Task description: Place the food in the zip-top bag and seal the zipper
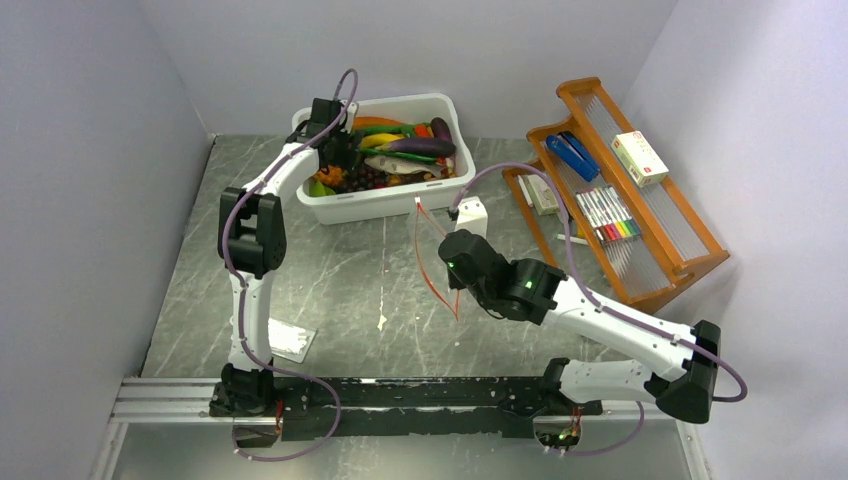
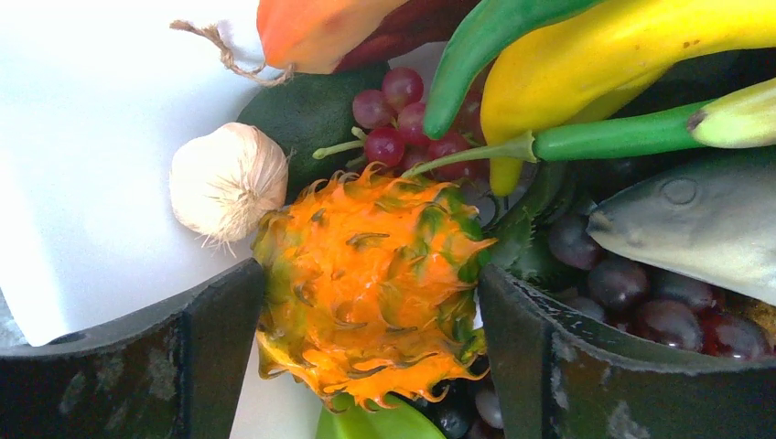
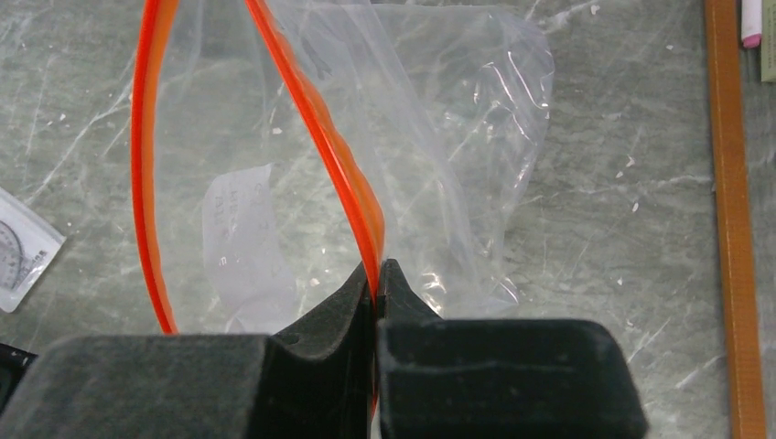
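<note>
An orange spiky fruit [image 2: 366, 274] lies in the white bin [image 1: 390, 205] among vegetables, grapes, garlic [image 2: 224, 183] and a fish [image 2: 686, 219]. My left gripper is part open, its fingers at either side of the fruit; whether they touch it is unclear. The clear zip top bag [image 3: 476, 110] with orange zipper strips stands over the table, its mouth gaping. My right gripper is shut on the bag's edge at one orange strip.
A wooden shelf [image 1: 690, 230] with markers and boxes fills the right side. A small flat packet [image 1: 292, 340] lies at front left. The grey table's middle is mostly clear.
</note>
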